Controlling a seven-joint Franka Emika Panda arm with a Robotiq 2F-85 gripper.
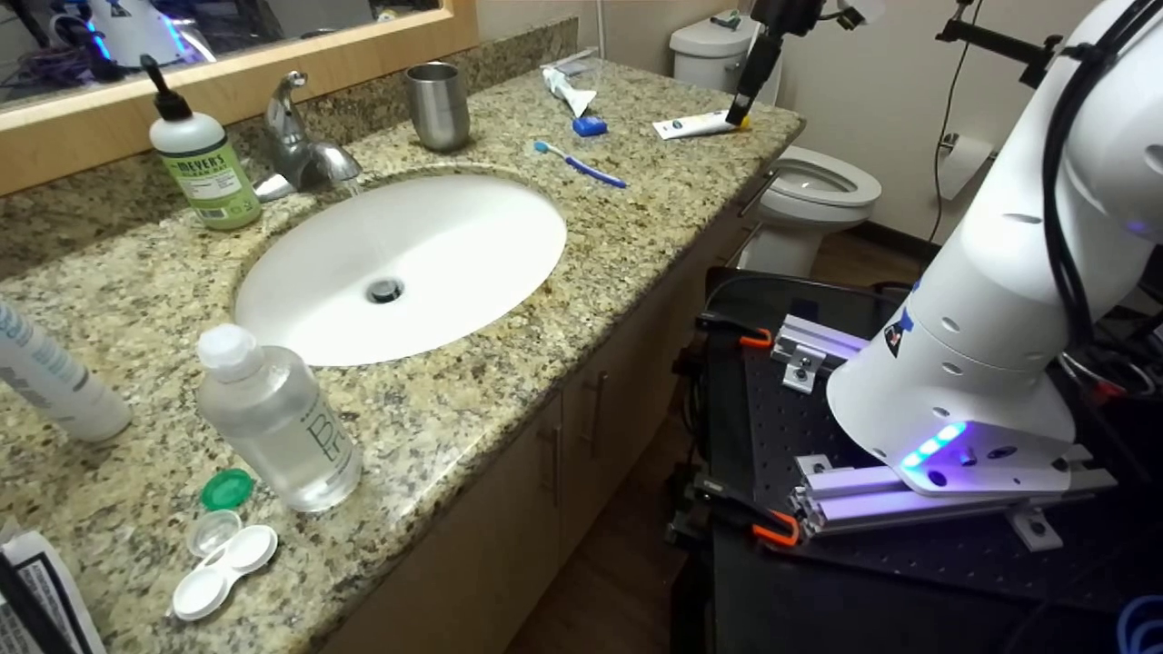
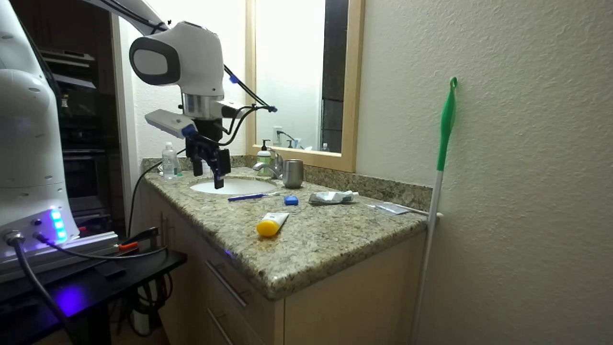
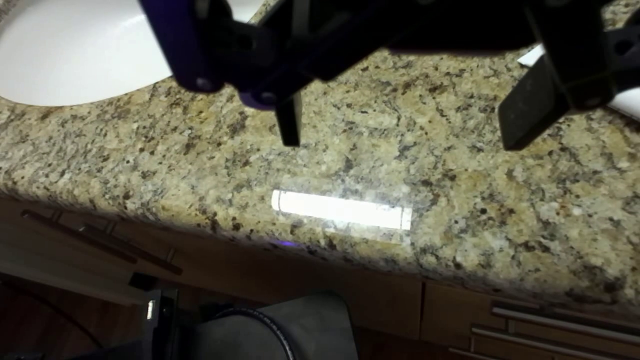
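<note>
My gripper stands open above the counter (image 3: 360,162), with only bare granite visible between its fingers. In exterior view 2 the gripper (image 2: 208,177) hangs clear of the counter, left of the white tube with a yellow cap (image 2: 273,224). From exterior view 1 the dark fingers (image 1: 740,109) overlap the white tube (image 1: 694,125) in the line of sight. A blue toothbrush (image 1: 583,165), a small blue box (image 1: 590,126) and a crumpled white tube (image 1: 568,92) lie nearby. White pieces at the wrist view's right edge are partly hidden by a finger.
The white sink (image 1: 458,262) has its faucet (image 1: 311,158) behind it, between a steel cup (image 1: 438,107) and a soap bottle (image 1: 203,163). A clear bottle (image 1: 282,425) and an open contact lens case (image 1: 224,572) stand near the front. Bare counter lies along the front edge.
</note>
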